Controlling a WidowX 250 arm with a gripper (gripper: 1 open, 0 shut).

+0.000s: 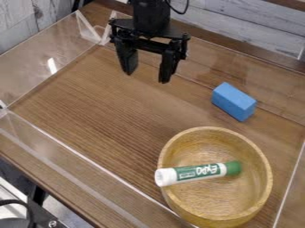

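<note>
My black gripper [149, 61] is at the top centre over the wooden surface, open, with its two fingers spread apart and nothing seen between them. At the lower right a round yellow bowl [229, 206] holds a green marker with a white end and white lettering [193, 174]. A blue box [234, 100] lies on the wood to the right of the gripper, behind the bowl.
The wooden surface [89, 125] is clear in the middle and on the left. Clear low walls run along its edges. A black cable [14, 203] shows outside at the lower left corner.
</note>
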